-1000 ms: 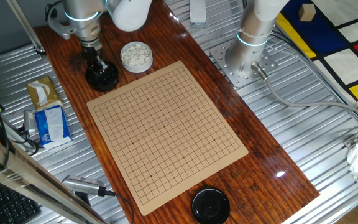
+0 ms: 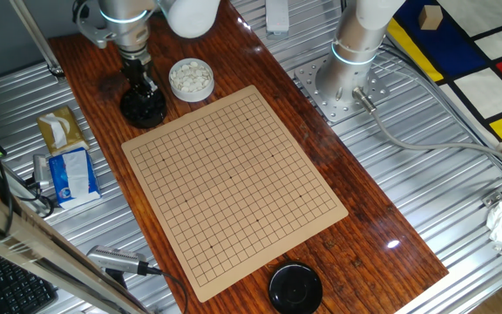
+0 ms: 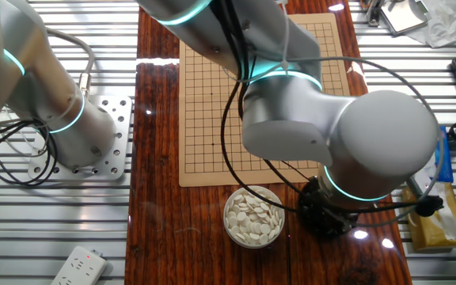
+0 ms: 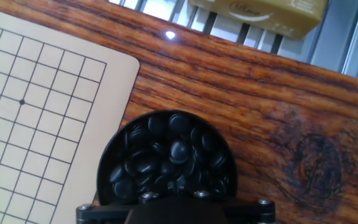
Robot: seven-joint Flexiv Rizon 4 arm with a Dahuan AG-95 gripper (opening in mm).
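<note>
A black bowl (image 4: 107,165) full of glossy black stones (image 4: 146,163) stands on the wooden table, just off a corner of the board. My gripper points down over the bowl's near part in the wrist view. Its fingertips look close together among the dark stones, and whether one is pinched there cannot be made out. In exterior view 1 the gripper (image 2: 151,88) is over the same bowl, dark against dark. The tan grid board (image 2: 231,179) lies bare, with no stones on it. In exterior view 2 the arm largely hides the black bowl.
Beside the black bowl sits a white bowl of white stones (image 3: 253,218). A black round dish or lid (image 2: 295,289) lies past the board's opposite end. Tissue packs (image 2: 75,177) rest off the table edge. Bare wood (image 2: 382,240) runs along the arm-base side.
In exterior view 1, the wrist and gripper have shifted slightly right and up in the picture, still over the black bowl. Board, bowls and dish stay where they were.
</note>
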